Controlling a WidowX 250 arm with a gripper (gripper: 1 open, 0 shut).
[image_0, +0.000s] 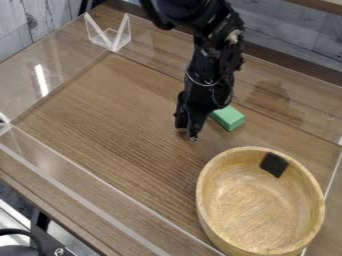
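Observation:
My black gripper (190, 125) hangs low over the middle of the wooden table (94, 130), just left of a green block (227, 118). It is shut, and I see nothing held in it. The gripper's tips are small and dark here, and the arm reaches down from the top of the view.
A large beige bowl (261, 215) with a black patch (274, 165) on its rim fills the lower right. A clear plastic object (110, 35) stands at the back left. The left and middle of the table are otherwise clear.

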